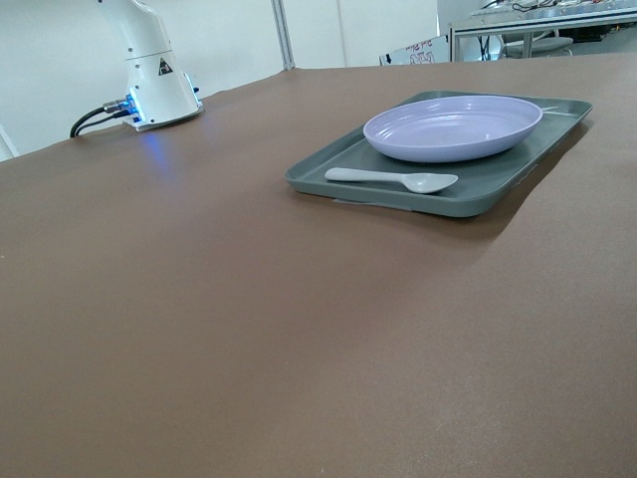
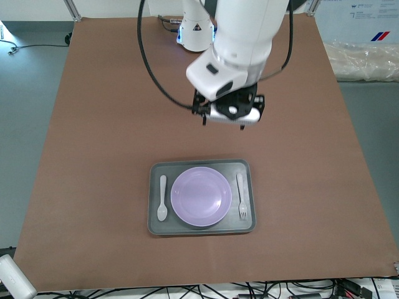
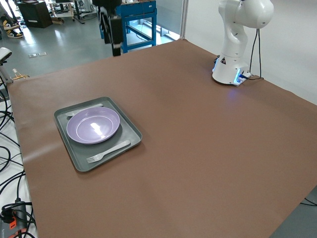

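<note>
A grey tray (image 2: pixel 157 224) (image 1: pixel 468 204) (image 3: pixel 84 166) lies on the brown table, holding a lavender plate (image 2: pixel 201 196) (image 1: pixel 453 129) (image 3: pixel 93 125) with a white spoon (image 2: pixel 162 208) (image 1: pixel 418 182) to its left in the left camera view and a white fork (image 2: pixel 243 205) (image 3: pixel 96 156) to its right. The gripper (image 2: pixel 223 123) hangs high under the white arm, behind and above the tray in that view. In the right view the dark gripper shows at the top. Whether the fingers are open or shut cannot be made out.
The brown table (image 2: pixel 93 156) is otherwise clear around the tray. The arm's white base (image 1: pixel 159 95) stands at the far edge with cables attached. Cables and equipment line the near edge in the left camera view.
</note>
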